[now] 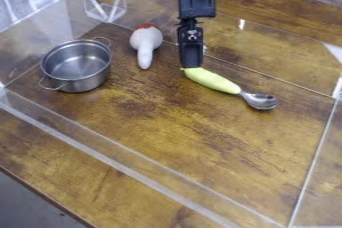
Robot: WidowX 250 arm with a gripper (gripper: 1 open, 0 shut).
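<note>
My black gripper (191,54) hangs open at the upper middle, its tips just above the left end of a pale yellow-green handled spoon (214,80), whose metal bowl points right. A pale, elongated object with a bulbous top (146,44) lies left of the gripper. A steel pot (76,69) with two side handles sits farther left. I cannot tell whether the fingertips touch the spoon's handle.
The wooden table (174,162) is bare across the front and right. Clear panel edges run along the front left and right. A pale railed object stands at the top left corner.
</note>
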